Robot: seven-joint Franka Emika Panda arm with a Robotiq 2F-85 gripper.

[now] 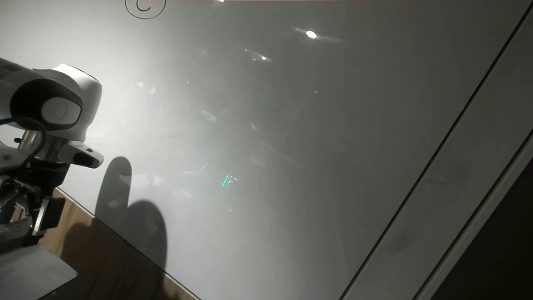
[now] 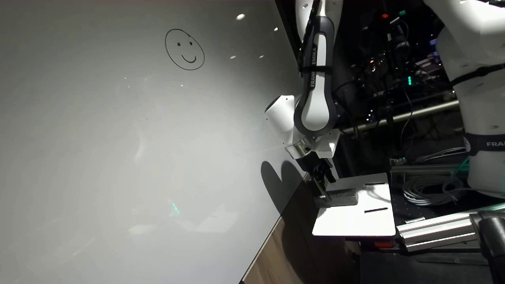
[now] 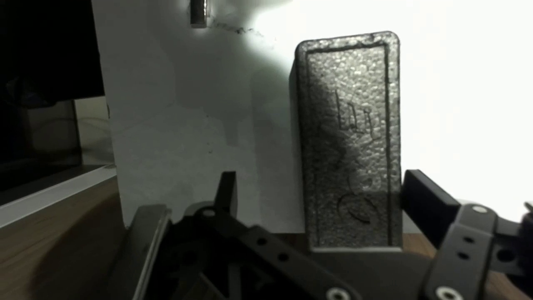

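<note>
A dark grey rectangular block (image 3: 349, 140), an eraser by its look, lies on a white platform (image 3: 210, 125); faint marks show on its top face. My gripper is open around the block's near end. Its right fingertip (image 3: 429, 205) is at or very close to the block's right side, while a wide gap separates the left fingertip (image 3: 227, 192) from the block. In exterior view 2 the gripper (image 2: 322, 189) is low over the block (image 2: 343, 197). A smiley face (image 2: 184, 49) is drawn on the whiteboard (image 2: 118, 142).
Two dark, thin, pen-like items lie on the platform (image 2: 350, 227), the nearer pen (image 2: 376, 210) clear of the block. The whiteboard rises close beside the arm, with a wooden strip (image 2: 265, 260) below it. Coiled cable (image 2: 431, 191) and metal bars (image 2: 440, 232) stand to the right.
</note>
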